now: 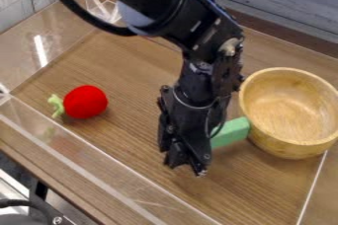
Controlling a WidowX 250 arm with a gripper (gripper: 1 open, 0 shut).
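The black gripper reaches down low over the wooden table, right of centre in the camera view. A light green block sticks out to the right from behind its fingers, next to the wooden bowl. The fingertips overlap the block's near end, so the grip itself is partly hidden; the fingers appear closed on it.
A red tomato-like object with a green top lies on the left of the table. Bare wood fills the front and back left. A pale wall runs along the back.
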